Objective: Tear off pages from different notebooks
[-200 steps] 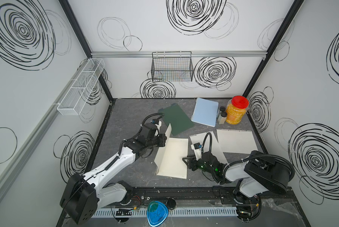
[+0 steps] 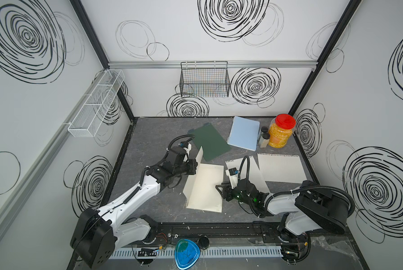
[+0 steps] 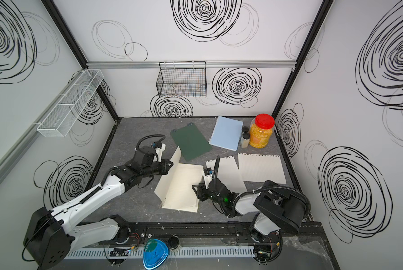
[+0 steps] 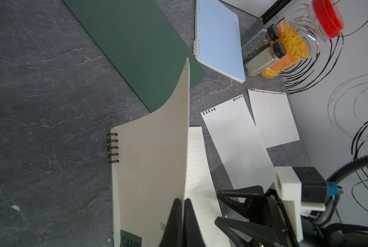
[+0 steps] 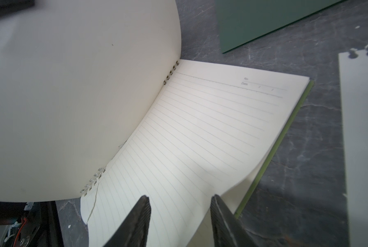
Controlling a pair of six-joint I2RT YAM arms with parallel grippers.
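A spiral notebook lies open near the front middle, its lined page [image 5: 216, 111] showing. Its cover [image 4: 155, 164] is raised and bowed; my left gripper is shut on the cover's free edge. Over the notebook's right side my right gripper stands open, its fingertips spread either side of the lifted edge of the lined page. That page is still at the binding near the top; its lower left corner shows a torn strip. A green notebook [image 2: 210, 141] and a blue notebook [image 2: 243, 132] lie behind.
Two loose white sheets [image 4: 237, 140] with ragged holes lie to the right, partly under my right arm. Two small shakers [image 2: 263, 139] and a red-lidded jar [image 2: 280, 130] stand at the back right. The table's left side is bare.
My right gripper has shifted slightly left over the notebook in the last second. The left arm and the raised cover hold still.
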